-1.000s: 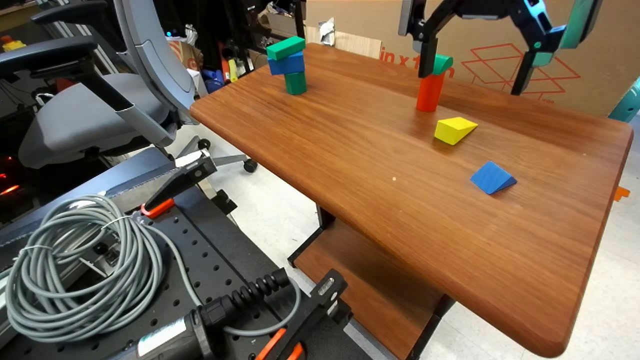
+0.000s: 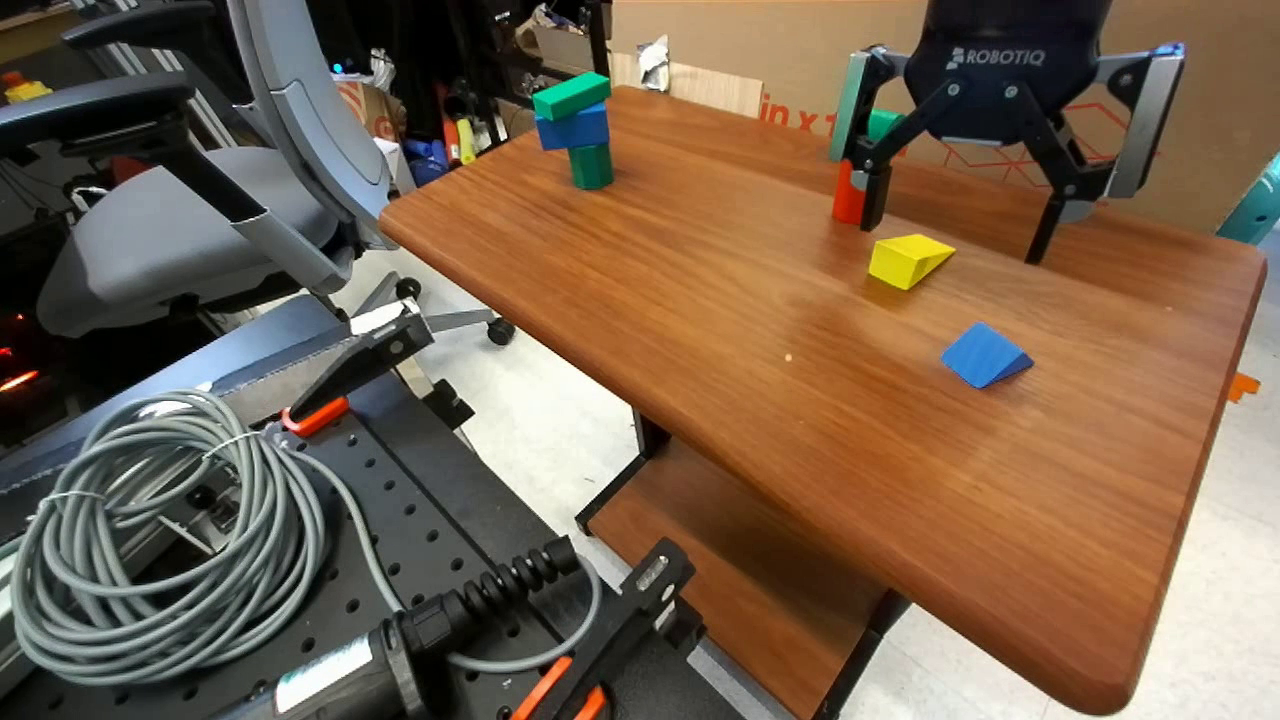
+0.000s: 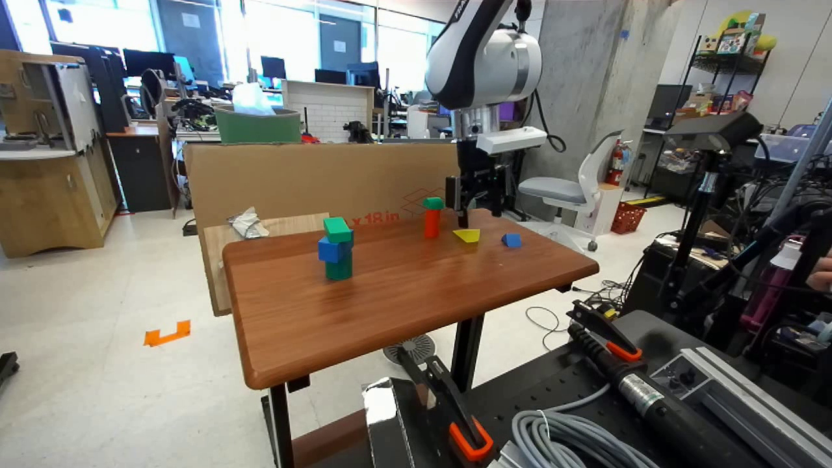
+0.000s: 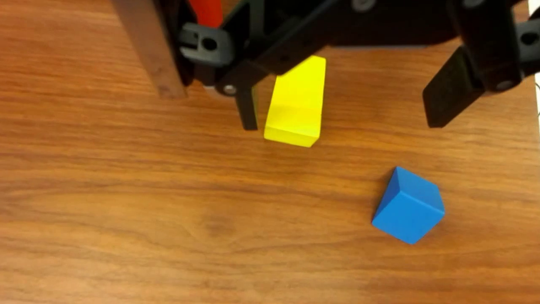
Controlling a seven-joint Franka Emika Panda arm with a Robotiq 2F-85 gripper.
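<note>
My gripper (image 2: 955,242) hangs open above the right part of the table, with nothing held between its fingers. In the wrist view a yellow wedge (image 4: 296,104) lies close beside the left fingertip, within the span of the fingers. A blue wedge (image 4: 409,207) rests on the wood toward the table's near side, outside the fingers. Behind the left finger stands a red cylinder (image 2: 847,197) with a green piece (image 3: 433,203) on top; the gripper partly covers both in exterior view 1.
At the table's other end a stack holds a green block (image 2: 572,95), a blue block (image 2: 575,127) and a green cylinder (image 2: 590,167). The middle of the wooden table (image 2: 720,276) is bare. A cardboard sheet (image 3: 312,179) stands along the back edge.
The gripper has come down toward the table, and its fingertips are now lower, near the yellow wedge's height in the view. It remains open. The blocks have not moved.
</note>
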